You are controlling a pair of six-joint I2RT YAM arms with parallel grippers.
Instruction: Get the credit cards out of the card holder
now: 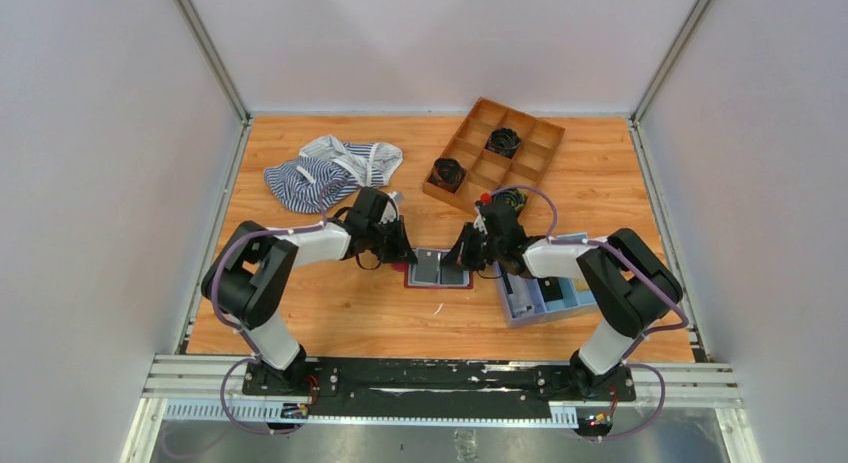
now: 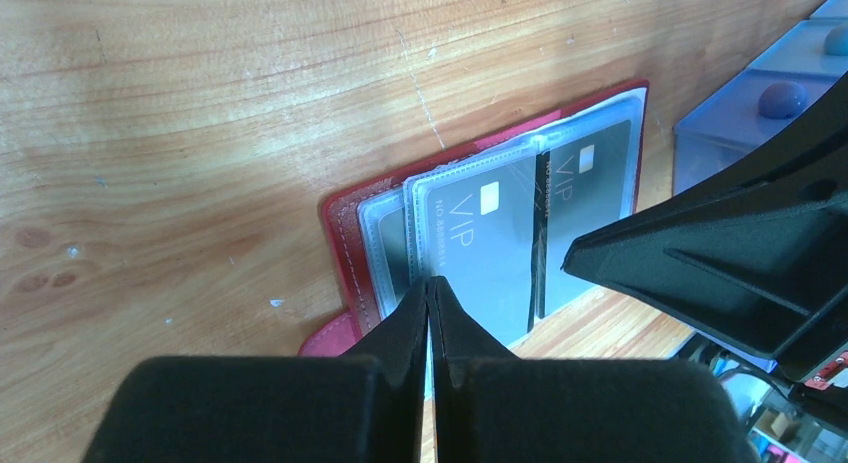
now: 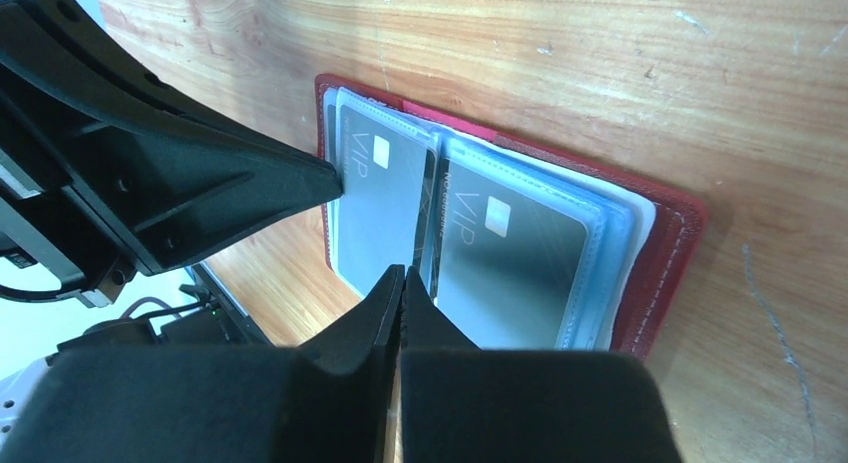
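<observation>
The red card holder [image 1: 438,286] lies spread open on the table between my two grippers. Clear sleeves on both halves hold grey cards marked VIP. My left gripper is shut, its tips over the near part of the left half's sleeve; whether a thin sleeve edge is between them cannot be told. My right gripper is also shut, nothing visible between its fingers, its tips over the cards near the middle fold.
A blue divided box [image 1: 545,317] stands just right of the holder, under the right arm. Behind lies a wooden compartment tray [image 1: 535,143] with coiled black items. Striped cloth [image 1: 325,173] is at back left. The front left table is clear.
</observation>
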